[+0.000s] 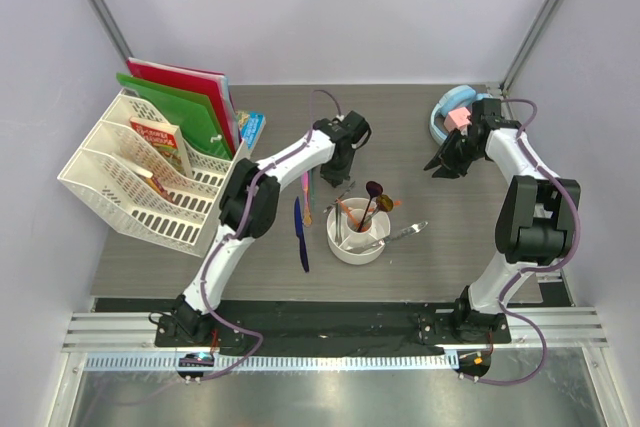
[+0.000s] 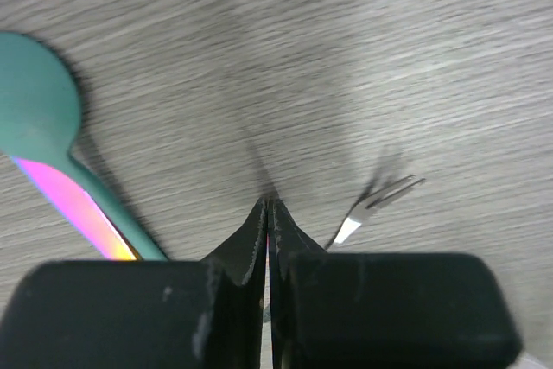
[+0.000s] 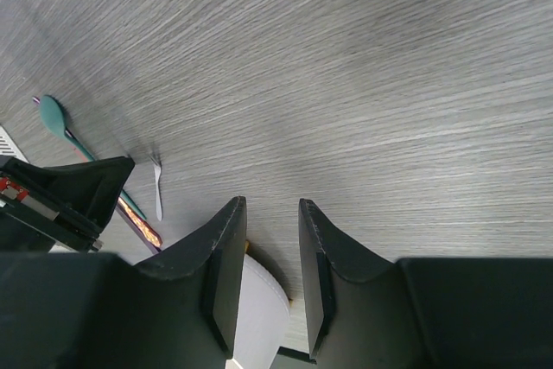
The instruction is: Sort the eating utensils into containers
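A small silver fork (image 2: 367, 207) lies on the table, its tines right of my left gripper, and the fingers hide part of its handle. That gripper is shut with nothing visible between its fingertips; from above, it (image 1: 335, 179) hovers behind the bowl. A teal spoon (image 2: 39, 97) rests to its left. The white bowl (image 1: 358, 258) holds a white cup (image 1: 353, 238) with dark ladles (image 1: 373, 190) and other utensils. At the right, my right gripper (image 1: 440, 169) stands open and empty above bare table. In the right wrist view the fork (image 3: 158, 189) lies near the left gripper.
A blue knife (image 1: 301, 237) lies left of the bowl. A silver utensil (image 1: 407, 231) sticks out over the bowl's right side. A white rack (image 1: 150, 222) with books fills the left; blue headphones (image 1: 437, 125) sit back right. The table's right middle is clear.
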